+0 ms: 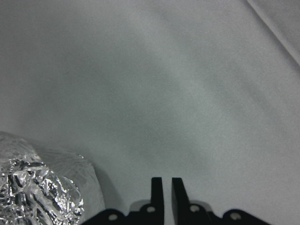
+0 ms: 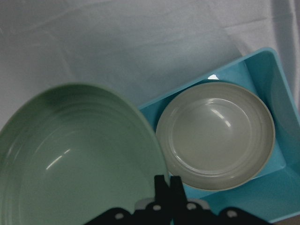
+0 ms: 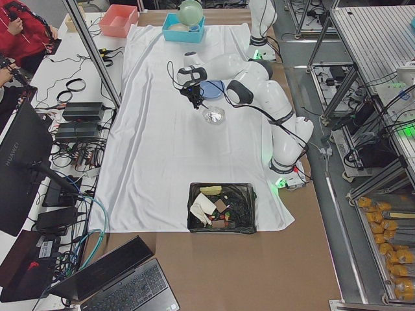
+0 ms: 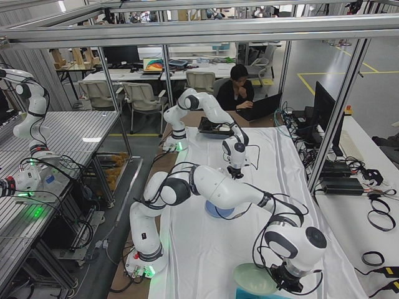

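A clear cup with crumpled foil point(image 3: 214, 115) stands on the white cloth; in the left wrist view the foil point(image 1: 35, 197) lies at lower left, beside my left gripper, whose fingers are nearly together with nothing between. A blue plate point(image 4: 219, 208) lies behind it, partly hidden by an arm. My right gripper is shut on the rim of a green plate point(image 2: 70, 154), held over a light blue bin point(image 2: 276, 187) at the far end, which contains a cream dish point(image 2: 215, 136).
A black crate point(image 3: 238, 207) with assorted items sits at the near edge of the cloth. A pink bin point(image 3: 118, 21) is on the side table at far left. The middle and left of the cloth are clear.
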